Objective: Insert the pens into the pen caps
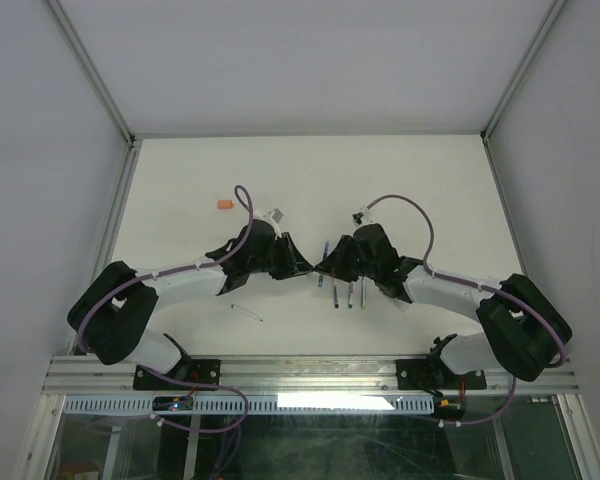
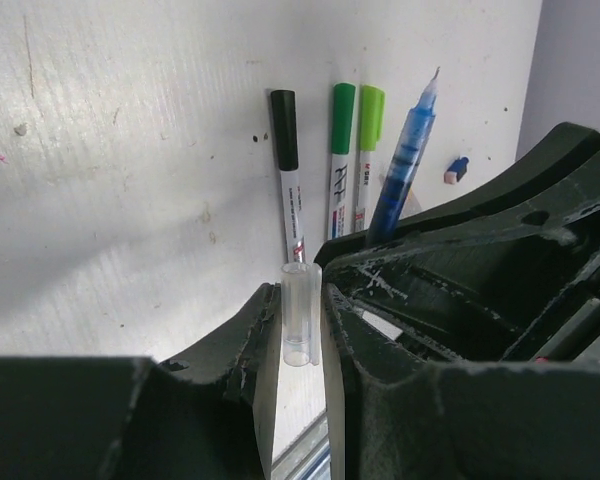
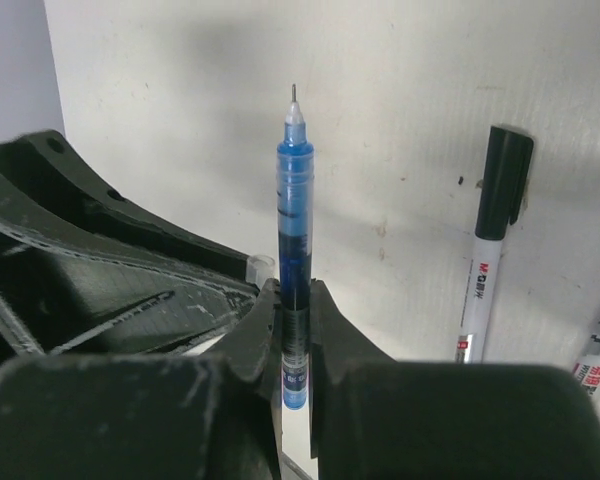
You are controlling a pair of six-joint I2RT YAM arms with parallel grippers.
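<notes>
A clear pen cap (image 2: 301, 315) is pinched between the fingertips of my left gripper, which is shut on it. My right gripper is shut on a blue pen (image 3: 295, 220), its bare tip pointing away from the gripper. In the left wrist view the pen stands to the right of the cap and apart from it. From the right wrist view, the cap's end (image 3: 260, 269) shows just left of the pen. The two grippers almost meet near the middle of the table in the top view.
A black-capped marker (image 2: 288, 170), a dark green-capped marker (image 2: 341, 155) and a light green-capped marker (image 2: 368, 150) lie beside the grippers. A thin clear stick (image 1: 247, 313) lies front left, an orange block (image 1: 225, 204) back left. The back right of the table is clear.
</notes>
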